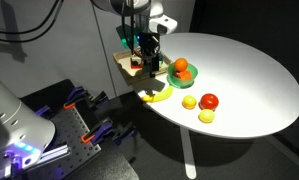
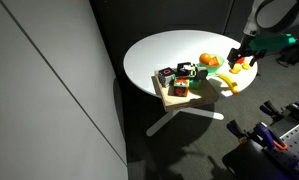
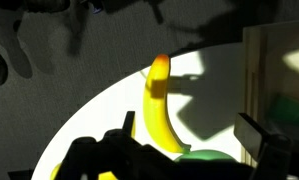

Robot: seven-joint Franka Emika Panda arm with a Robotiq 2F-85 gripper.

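Note:
My gripper point(image 1: 144, 70) is open above the table's near edge, with nothing between its fingers. In the wrist view a yellow banana point(image 3: 159, 105) lies on the white table below, its orange-brown tip toward the edge. The spread fingers point(image 3: 115, 150) frame the lower part of that view, with a green bowl partly in sight between them. Exterior view 1 puts the banana point(image 1: 157, 95) just in front of the green bowl point(image 1: 177, 84). From exterior view 2, the banana point(image 2: 228, 82) lies between the bowl and the table edge.
A wooden tray point(image 2: 193, 101) holds several small boxes beside the banana. Orange fruit point(image 1: 181, 65) fills the bowl. A red fruit point(image 1: 209, 101) and two yellow-orange fruits point(image 1: 206, 116) sit nearby. The table's far side point(image 1: 254, 75) is bare.

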